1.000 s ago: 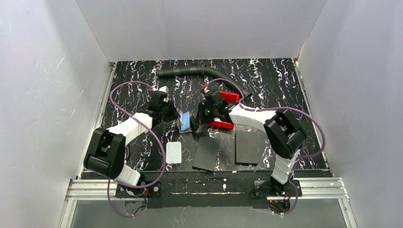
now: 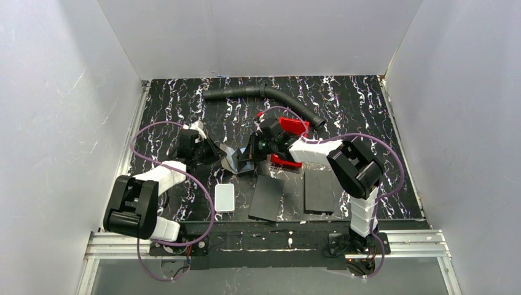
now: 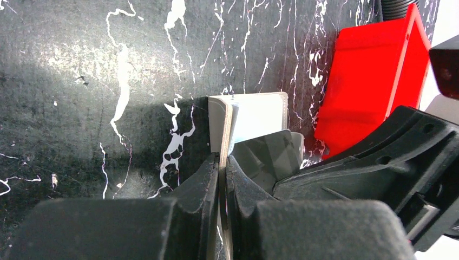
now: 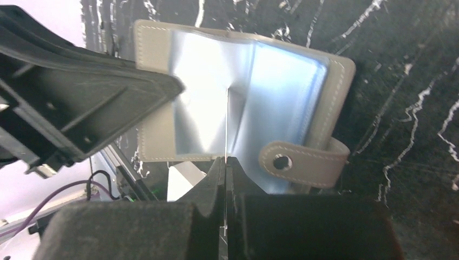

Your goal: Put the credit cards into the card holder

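The card holder lies open on the table between the arms, beige with stitched edges, a snap strap and clear sleeves. My left gripper is shut on one raised edge or flap of the holder. A dark card stands in my right gripper, which is shut on it. In the right wrist view the card appears edge-on as a thin line, its far end against or very close to the clear sleeves. Whether it has entered a sleeve I cannot tell.
Behind my right gripper stands a red tray. A white rectangular object and two dark flat panels lie nearer the front. A black corrugated hose runs along the back. The table's left part is mostly clear.
My left gripper has shifted left and slightly towards the front, with the holder tilting along. My right gripper has moved left with the dark card, which now overlaps the holder.
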